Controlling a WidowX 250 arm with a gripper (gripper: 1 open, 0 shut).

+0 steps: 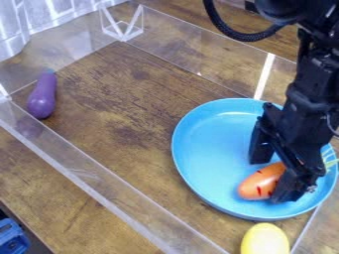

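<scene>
My black gripper (283, 169) is low over the right half of a light blue plate (212, 159), its fingers down around an orange carrot toy (256, 184) with dark marks that lies on the plate. The far end of the carrot is hidden by the fingers, and I cannot tell whether they grip it.
A purple eggplant toy (42, 98) lies at the left of the wooden surface (119, 89). A yellow egg-shaped toy (265, 241) sits just in front of the plate. Clear low walls border the area; the middle-left wood is bare.
</scene>
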